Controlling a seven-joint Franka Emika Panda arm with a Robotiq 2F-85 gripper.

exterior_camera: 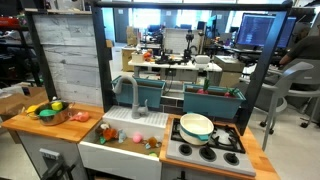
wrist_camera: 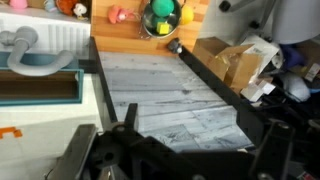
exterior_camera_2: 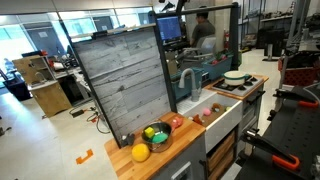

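Note:
In the wrist view my gripper stands open, its dark fingers wide apart with nothing seen between them. Beyond them is a grey wood-plank panel (wrist_camera: 165,85). Farther off, at the top of that view, a metal bowl (wrist_camera: 149,22) holds green and yellow pieces. That bowl sits on the wooden counter (exterior_camera_2: 122,160) left of the sink, with a yellow fruit (exterior_camera_2: 141,152) beside it. On the stove at the right rests a cream pan (exterior_camera: 197,126). Colourful items (exterior_camera: 137,138) lie in the white sink (exterior_camera: 100,155). The gripper's fingers cannot be made out in the exterior views.
A grey faucet (exterior_camera: 135,95) rises behind the sink. Teal bins (exterior_camera: 212,104) stand behind the counter. Dark posts and an overhead bar (exterior_camera: 190,6) frame the station. Cardboard boxes (wrist_camera: 232,68) lie beyond the panel. Open floor (exterior_camera_2: 40,150) extends to the left.

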